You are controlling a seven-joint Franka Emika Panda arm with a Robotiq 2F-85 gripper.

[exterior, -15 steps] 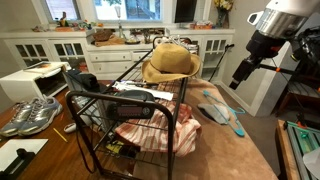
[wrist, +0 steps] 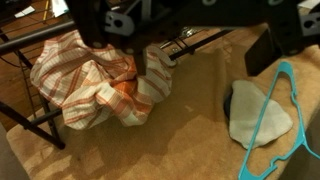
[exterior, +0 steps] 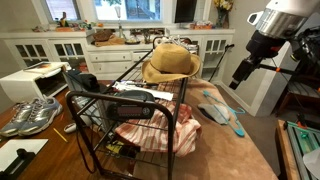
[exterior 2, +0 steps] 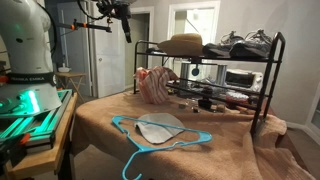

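My gripper (exterior: 242, 74) hangs in the air to the right of the black wire rack (exterior: 172, 135). In the wrist view its fingers (wrist: 262, 50) stand wide apart, open, with nothing between them. An orange-and-white checked cloth (wrist: 100, 82) lies crumpled below, partly in the rack's lower level. A light blue hanger (exterior 2: 165, 143) rests on the brown covering, with a pale grey flat item (exterior 2: 158, 126) beside or partly under it; I cannot tell what that item is. On top of the rack sits a tan straw hat (exterior: 170, 62).
Dark shoes (exterior 2: 250, 45) share the rack's top with the hat. Grey sneakers (exterior: 32, 118) and a white toaster oven (exterior: 30, 84) are on the wooden floor or table at left. Bare brown covering (exterior: 230, 150) lies right of the rack.
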